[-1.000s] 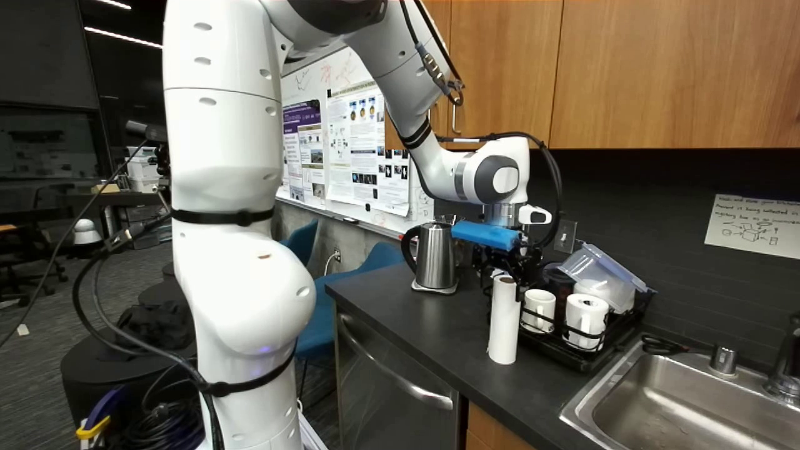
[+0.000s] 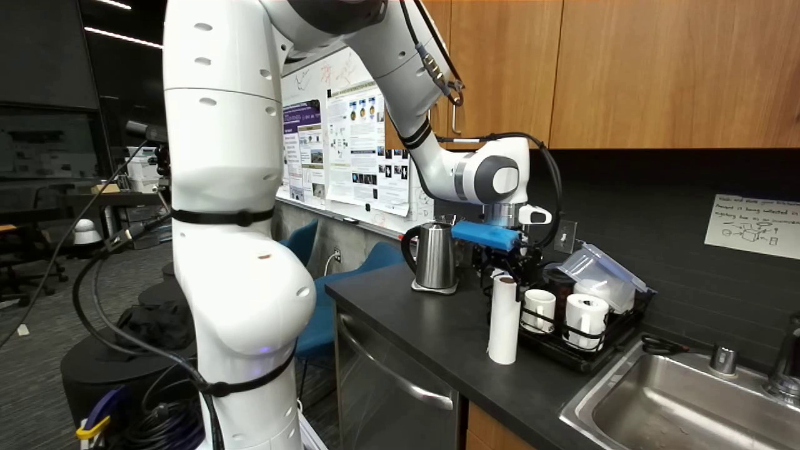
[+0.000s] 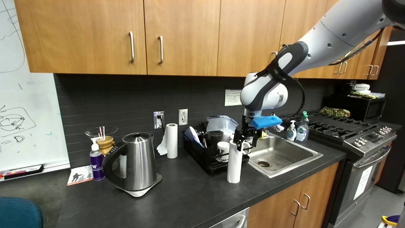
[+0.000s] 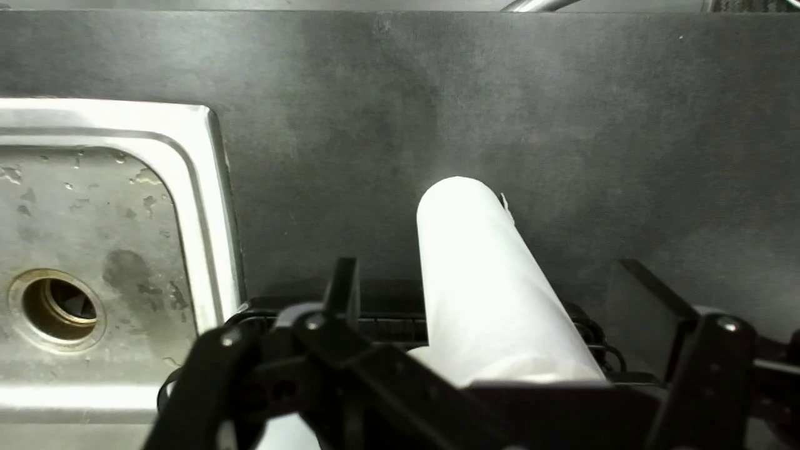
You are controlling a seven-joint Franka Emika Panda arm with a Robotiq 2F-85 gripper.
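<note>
A white paper towel roll (image 2: 504, 321) stands upright on the dark counter in front of the dish rack, also seen in exterior view 2 (image 3: 235, 163). At its top end is my gripper (image 2: 506, 279), pointing down with fingers apart. In the wrist view the roll (image 4: 495, 285) rises between the two spread fingers, with dark counter visible on both sides of it. Its upper end is partly hidden by the gripper's body. A second paper towel roll (image 3: 171, 140) stands by the back wall, a loose sheet hanging from it.
The black dish rack (image 3: 208, 161) with mugs and a clear tub sits right behind the roll. A steel sink (image 3: 281, 152) lies on one side, a kettle (image 3: 140, 163) on the other. Cabinets (image 3: 182, 38) hang above. Counter between kettle and roll is clear.
</note>
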